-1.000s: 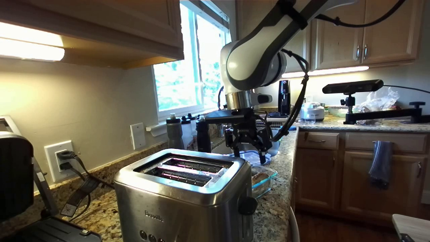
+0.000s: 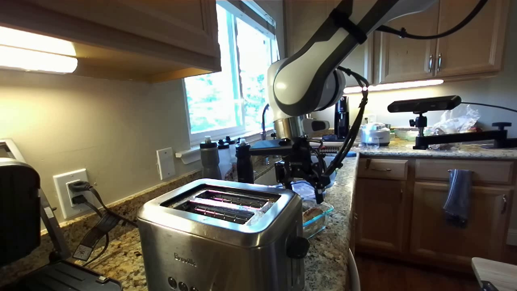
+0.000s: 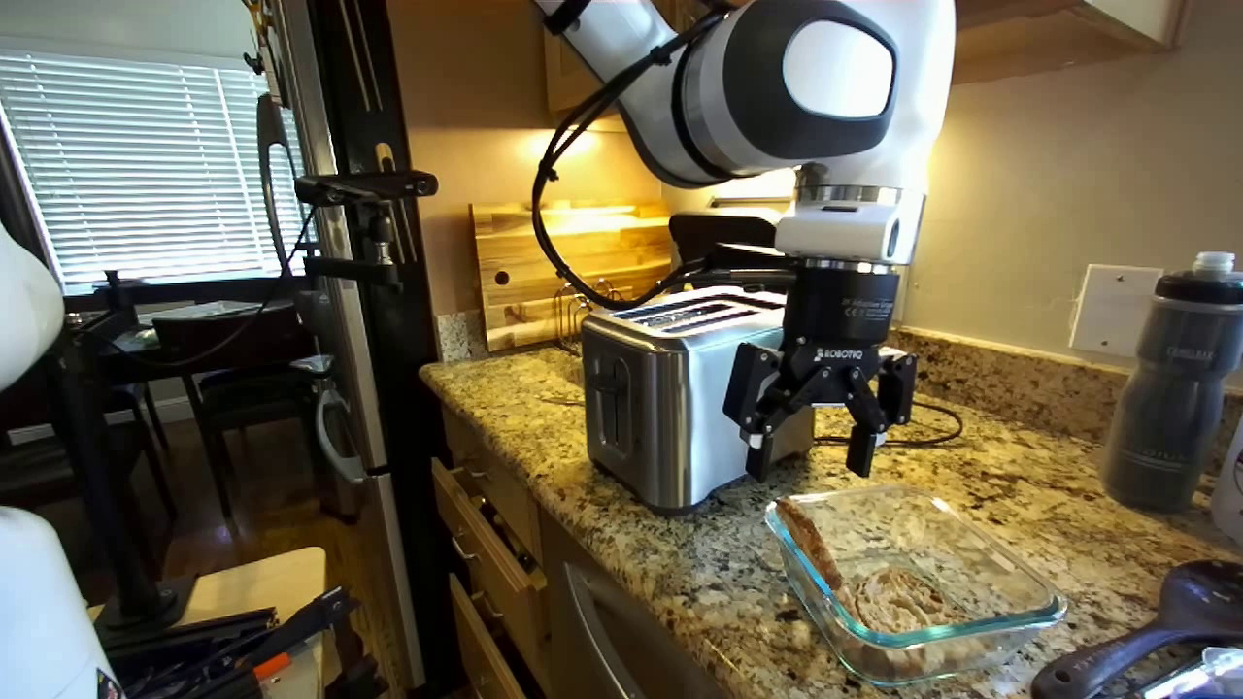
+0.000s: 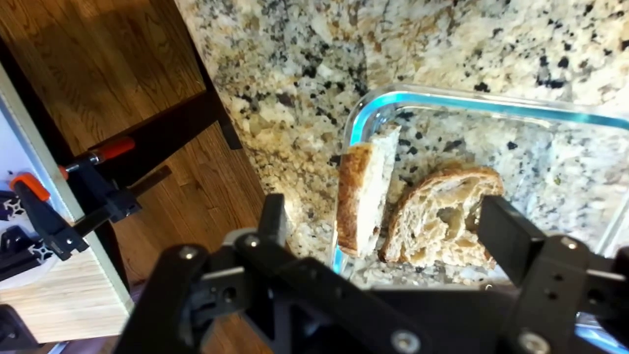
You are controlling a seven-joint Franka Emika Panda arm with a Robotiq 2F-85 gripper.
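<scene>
Two slices of bread are in a clear glass dish (image 3: 1055, 608) on the counter. One slice (image 4: 357, 200) stands on edge along the dish's left wall in the wrist view. The other slice (image 4: 445, 218) lies flat beside it, partly covered by a finger. Above the dish my gripper (image 3: 810, 466) points down, its fingers apart and nothing between them. The fingertips are clear of the bread. Close by the gripper in the second exterior view stands a steel two-slot toaster (image 2: 220, 237); the visible parts of its slots look empty.
Bottles (image 3: 1171, 384) stand by the wall. A dark utensil (image 3: 1136, 641) lies near the dish. The toaster's cord (image 3: 932, 437) runs behind it. The counter drops off to the floor at its front edge (image 3: 548, 495).
In the first exterior view my gripper has shifted slightly right and its wrist has tilted and turned a little. The toaster and the dish are where they were.
</scene>
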